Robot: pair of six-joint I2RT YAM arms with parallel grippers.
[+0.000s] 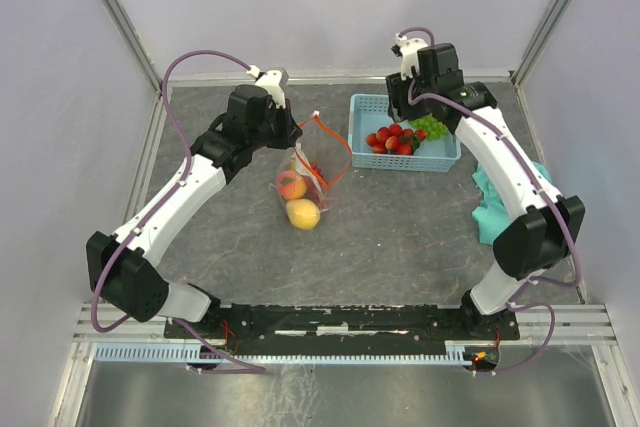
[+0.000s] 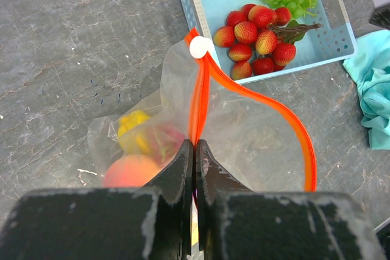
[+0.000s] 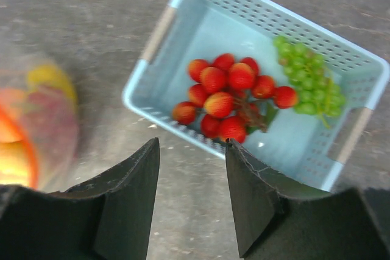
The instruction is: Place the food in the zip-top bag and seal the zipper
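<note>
The clear zip bag (image 2: 256, 150) with an orange zipper holds fruit, including a peach (image 2: 131, 172) and a yellow fruit (image 1: 303, 213). My left gripper is shut on its orange rim, holding the mouth partly up. My right gripper is open above the front of the blue basket (image 3: 201, 19), with nothing between its fingers. In the basket lie several red strawberry-like fruits (image 3: 220, 105) and a bunch of green grapes (image 3: 308, 83).
A crumpled teal cloth (image 1: 492, 212) lies at the right of the table. The grey tabletop (image 1: 340, 257) is clear in front of the bag and basket.
</note>
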